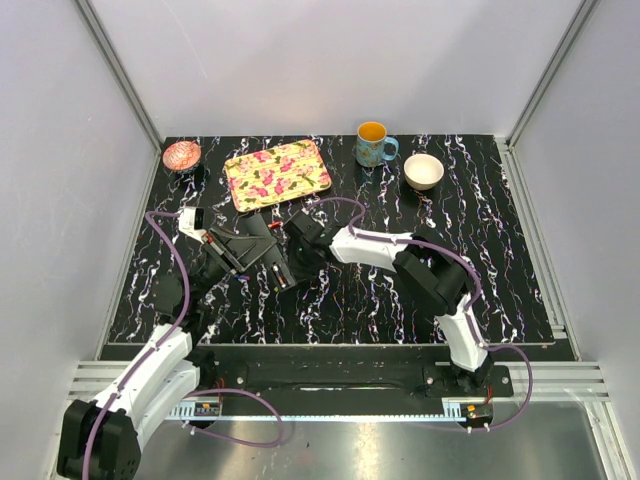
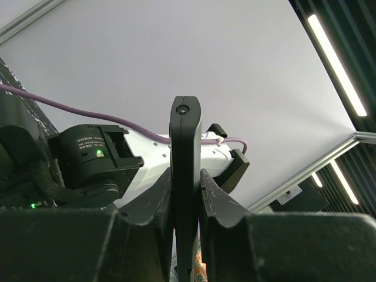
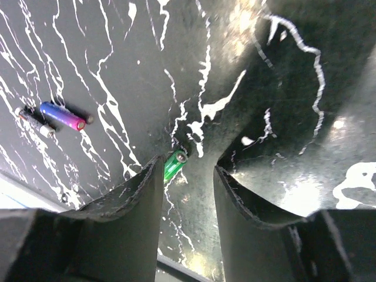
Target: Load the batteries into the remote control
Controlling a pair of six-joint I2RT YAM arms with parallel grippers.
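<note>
In the top view the black remote control [image 1: 268, 248] is held up, tilted, at left of centre. My left gripper is shut on it; the left wrist view shows the remote [image 2: 185, 135] edge-on between the fingers. A green battery [image 3: 174, 165] appears between the fingers of my right gripper, close beside the left finger [image 3: 138, 197], which covers part of it. A clear gap separates it from the other finger [image 3: 238, 208]. These fingers stand apart, and the battery does not fill the space between them. From above, the right fingertips are hard to make out.
A purple battery [image 3: 62, 116] and a black-and-white one [image 3: 36, 121] lie close together on the marbled table. Behind are a floral tray [image 1: 277, 175], a red-patterned bowl [image 1: 181, 155], a mug [image 1: 370, 150] and a white bowl [image 1: 424, 171]. Table space at right is free.
</note>
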